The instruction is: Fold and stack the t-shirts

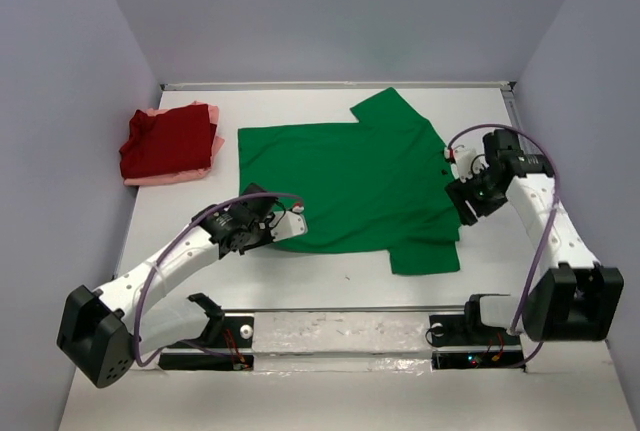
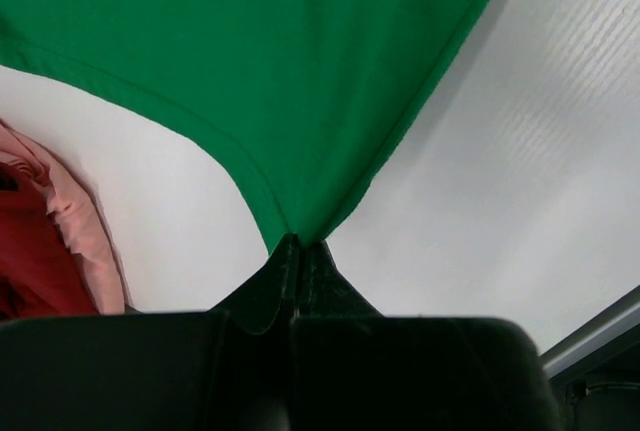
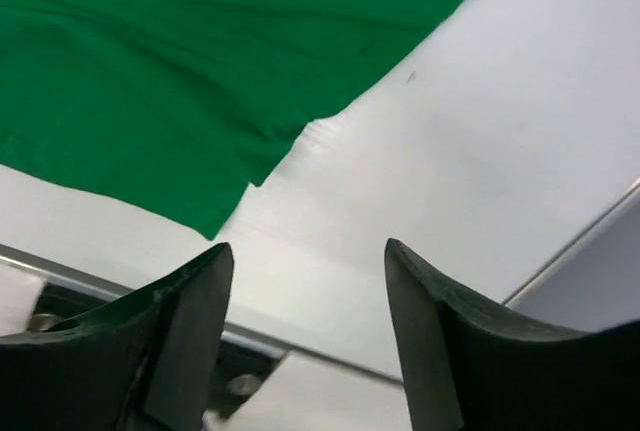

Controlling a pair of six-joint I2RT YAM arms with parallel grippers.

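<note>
A green T-shirt (image 1: 345,176) lies spread over the middle of the table, one sleeve toward the back, the other toward the front right. My left gripper (image 1: 270,231) is at its near-left corner; in the left wrist view that gripper is shut on the green fabric at a pointed edge. My right gripper (image 1: 470,206) is open beside the shirt's right edge, with its fingers apart and empty in the right wrist view (image 3: 308,256). A folded dark red shirt (image 1: 165,141) lies on a pink one (image 1: 185,176) at the back left.
The white table (image 1: 340,287) is bare along the front and at the right side. Grey walls stand left, right and behind, and a metal rail runs along the table's edges.
</note>
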